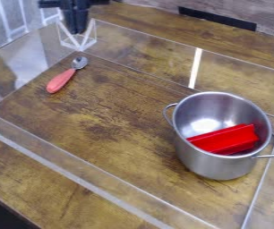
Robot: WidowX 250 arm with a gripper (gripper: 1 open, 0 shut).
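A spoon with a red handle and silver head (65, 76) lies on the wooden table at the upper left. My gripper (75, 25) is raised at the top edge of the view, above and beyond the spoon, dark and blurred; the state of its fingers is unclear. A steel pot (211, 156) with two handles stands at the right, with a red rectangular object (223, 139) inside it.
Clear plastic edging runs round the work area on the wooden table (104, 125). The middle and front left of the table are free.
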